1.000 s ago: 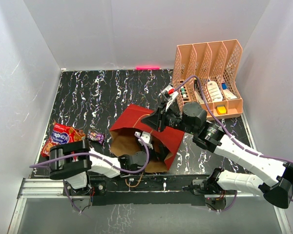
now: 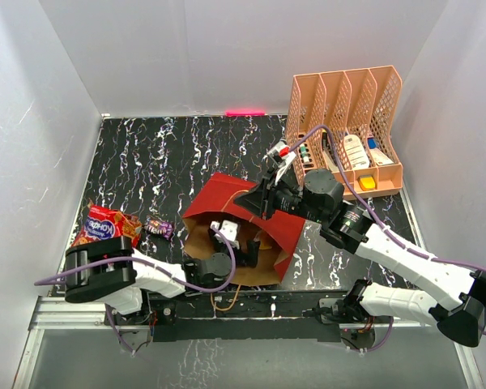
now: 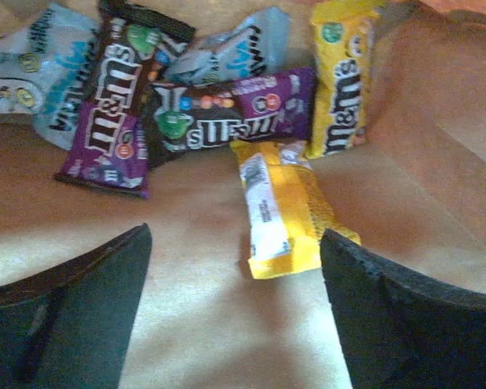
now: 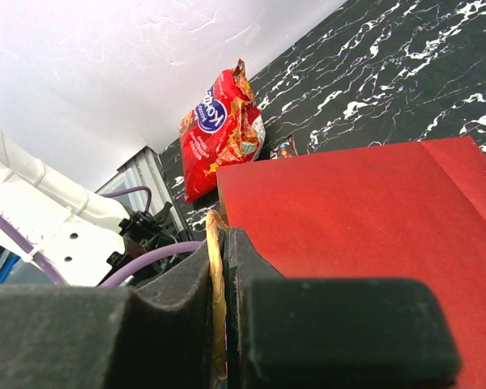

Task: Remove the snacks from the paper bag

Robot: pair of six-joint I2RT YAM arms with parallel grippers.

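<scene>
The red paper bag [image 2: 227, 190] lies on its side with its tan mouth towards the front edge. My left gripper is inside it, fingers apart and nothing held. A yellow M&M's packet [image 3: 283, 207] lies ahead, its lower end close to the right fingertip. Behind are another yellow packet [image 3: 340, 81], a brown-purple packet [image 3: 117, 105], a second purple one [image 3: 231, 109], and pale blue packets [image 3: 53, 69]. My right gripper [image 2: 263, 198] is shut on the bag's tan handle [image 4: 217, 284], above the bag's upper side.
A red Chips Ahoy bag [image 2: 105, 225] and a small purple packet [image 2: 159, 227] lie left of the paper bag. An orange divided rack [image 2: 344, 121] stands at the back right. The back left of the black table is clear.
My left arm has shifted further left inside the bag. The right arm and the paper bag stay in place.
</scene>
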